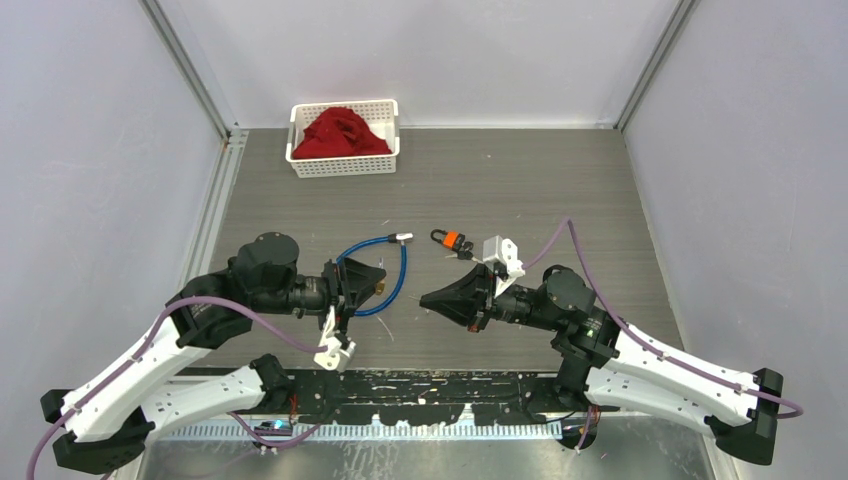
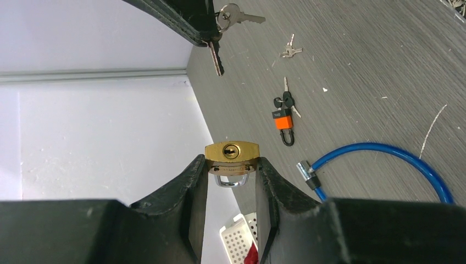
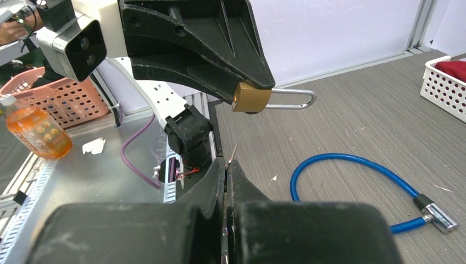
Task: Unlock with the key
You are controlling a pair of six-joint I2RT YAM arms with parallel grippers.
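My left gripper is shut on a small brass padlock. Its keyhole face points toward the camera, and the shackle sticks out on the far side. Across a gap, my right gripper is shut on a key, whose blade juts from the fingertips. A second key hangs beside it on a ring. Seen from the right wrist, only a thin sliver of the key blade rises above the shut fingers. The blade is apart from the padlock's keyhole.
On the table lie a black-and-orange padlock with keys, a loose pair of keys and a blue cable lock. A white basket holding red cloth stands at the back. The table's right side is clear.
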